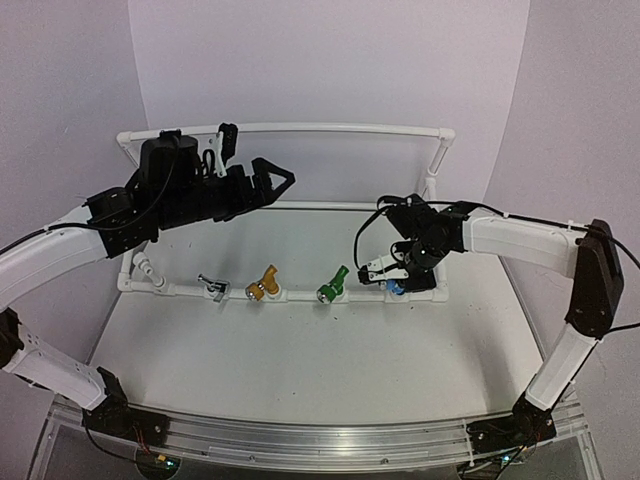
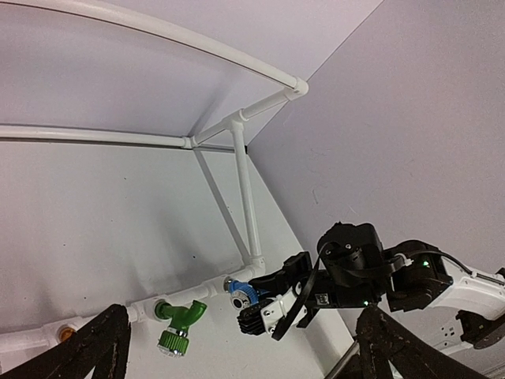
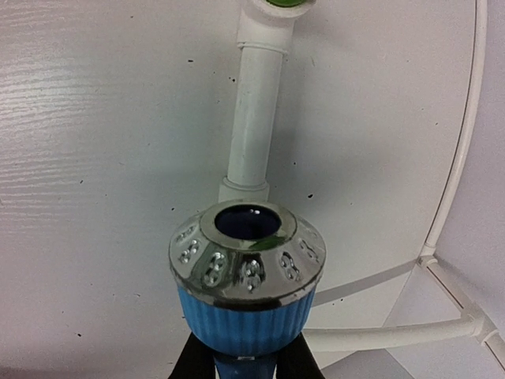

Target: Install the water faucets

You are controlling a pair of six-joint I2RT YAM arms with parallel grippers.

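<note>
The blue faucet (image 1: 395, 287) is at the right end of the lower white pipe (image 1: 365, 296), with my right gripper (image 1: 388, 272) shut on it. Up close in the right wrist view, the faucet's blue body and chrome ring (image 3: 248, 276) rise from between two black fingers. From the left wrist view, the blue faucet (image 2: 243, 294) appears against the last pipe fitting; whether it is seated inside cannot be told. My left gripper (image 1: 275, 184) hangs in the air above the pipe, open and empty, its fingers (image 2: 110, 347) wide apart.
Along the same pipe stand a green faucet (image 1: 333, 284), an orange faucet (image 1: 263, 284) and a small chrome faucet (image 1: 213, 288). An upper white rail (image 1: 330, 128) runs behind. The white board (image 1: 300, 360) in front of the pipe is clear.
</note>
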